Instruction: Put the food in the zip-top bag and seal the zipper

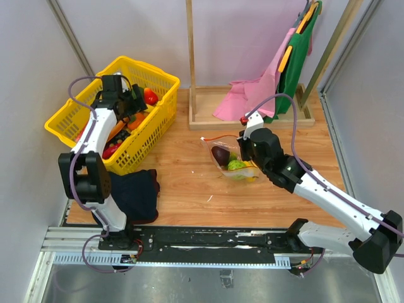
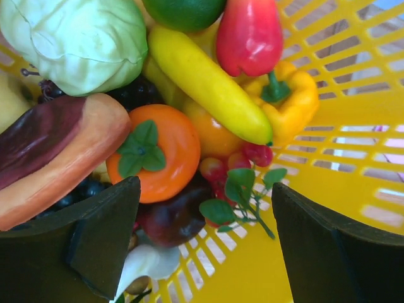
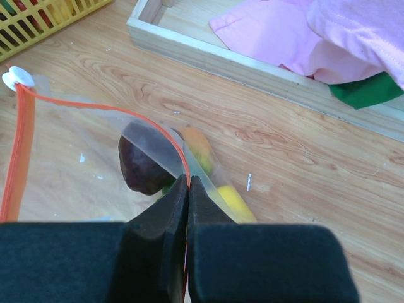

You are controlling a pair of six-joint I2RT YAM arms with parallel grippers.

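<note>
A clear zip top bag [image 1: 218, 140] with an orange zipper edge stands open on the table, a dark purple food [image 1: 220, 155] and a green one [image 1: 236, 165] inside it. In the right wrist view my right gripper is shut on the bag's orange-edged rim [image 3: 158, 126]. The white slider [image 3: 17, 77] sits at the rim's far corner. My left gripper is open inside the yellow basket [image 2: 341, 196], nothing between its fingers. Just beyond lie an orange persimmon [image 2: 167, 154], a dark round fruit [image 2: 180, 214], a leafy sprig [image 2: 240, 189] and a yellow pepper [image 2: 297, 104].
Dark folded cloth [image 1: 134, 194] lies in front of the basket. Behind the bag stands a wooden rack [image 1: 201, 113] with pink cloth [image 1: 252, 95] and green cloth [image 1: 291, 69]. Bare table separates basket and bag.
</note>
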